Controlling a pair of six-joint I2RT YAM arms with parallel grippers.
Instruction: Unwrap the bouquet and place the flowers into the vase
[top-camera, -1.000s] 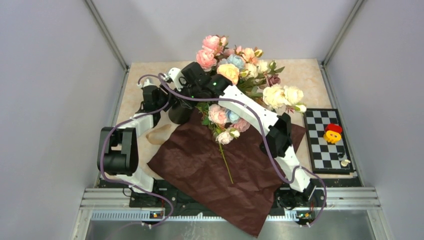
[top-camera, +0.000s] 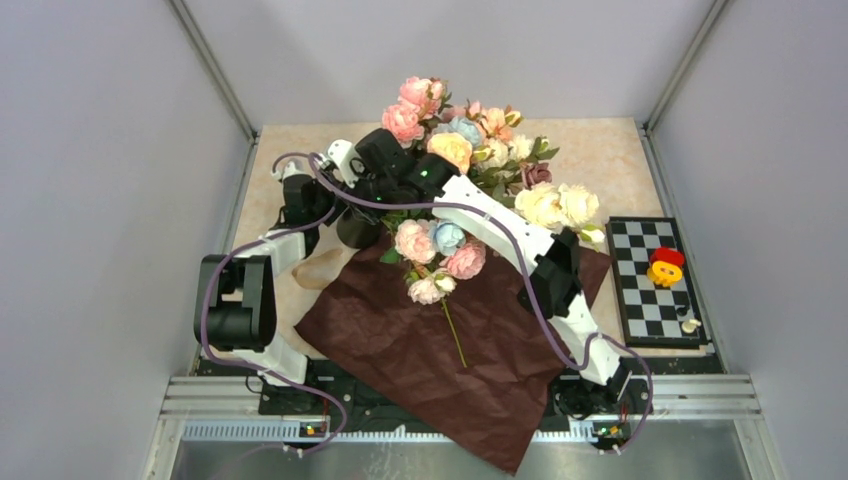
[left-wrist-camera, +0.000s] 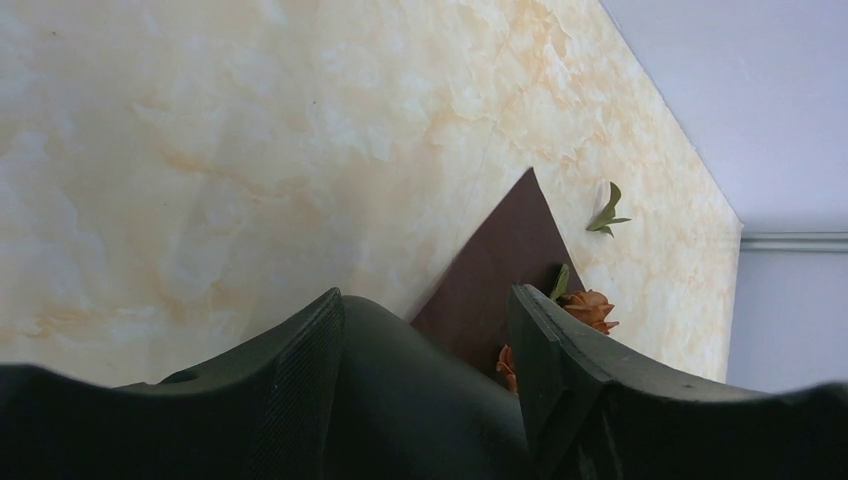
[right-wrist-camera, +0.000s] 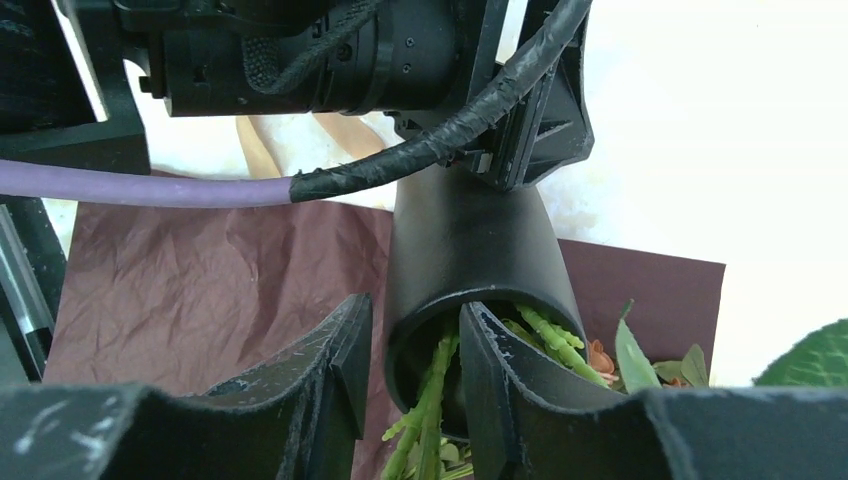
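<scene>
The black vase (top-camera: 357, 228) is tilted, its mouth facing the flowers. My left gripper is partly open at the vase (left-wrist-camera: 420, 390), with its dark wall between the fingers. Green stems (right-wrist-camera: 430, 420) run into the mouth of the vase (right-wrist-camera: 465, 240) in the right wrist view. In front of that mouth, my right gripper is partly open; stems pass between its fingers, clear space beside them. Large pink, yellow, blue and cream flowers (top-camera: 450, 150) spread behind the right arm, and another flower cluster (top-camera: 425, 245) hangs in front of it.
Brown wrapping paper (top-camera: 420, 360) covers the table's middle and front, with a green stem (top-camera: 455, 335) over it. A checkered board (top-camera: 640, 310) carrying a red and a yellow piece (top-camera: 665, 273) lies at the right. A tan ribbon (top-camera: 318, 268) is near the left arm.
The flowers have shifted left and somewhat toward the front, the front cluster most clearly. Both arms are nearly where they were, with the right wrist slightly farther left.
</scene>
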